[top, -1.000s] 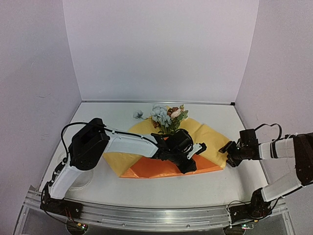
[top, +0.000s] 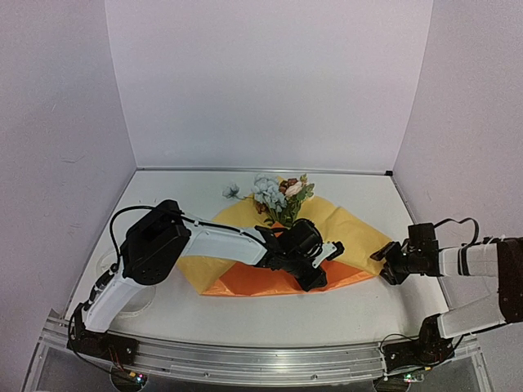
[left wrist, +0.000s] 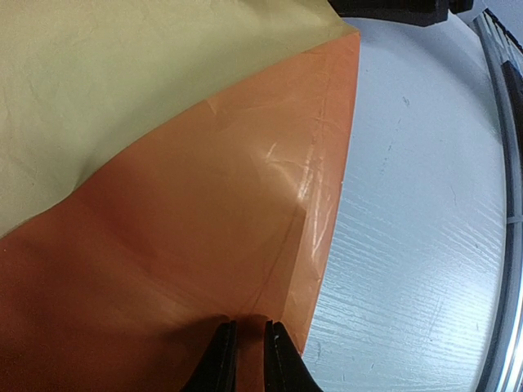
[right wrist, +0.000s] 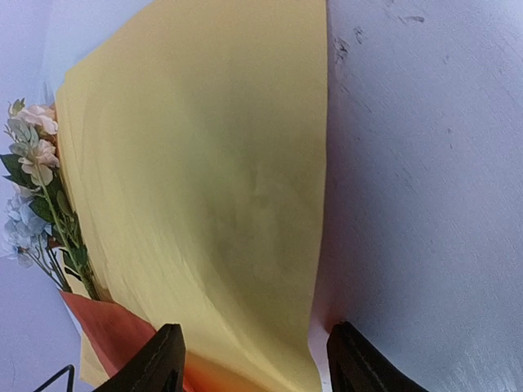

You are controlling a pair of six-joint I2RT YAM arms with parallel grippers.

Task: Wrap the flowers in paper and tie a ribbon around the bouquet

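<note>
The bouquet (top: 282, 196) of pale blue, pink and brown flowers lies at the back of a wrapping sheet, its stems running under the folded paper. This wrap is yellow paper (top: 347, 233) with an orange side (top: 237, 282) showing along the front. My left gripper points down on the orange paper, its two fingers close together with a narrow gap; whether they pinch any paper is unclear. At the wrap's right corner, my right gripper stands open, with the yellow paper's edge between its spread fingers.
A white roll-like ring (top: 135, 302) lies partly behind the left arm. White table surface (top: 270, 318) is free in front of the wrap. A metal rail (top: 261, 355) runs along the front edge, and walls close off the sides and back.
My right gripper has shifted slightly to the right and toward the front. The wrap's right corner has shifted a little to the right. The left arm has shifted slightly.
</note>
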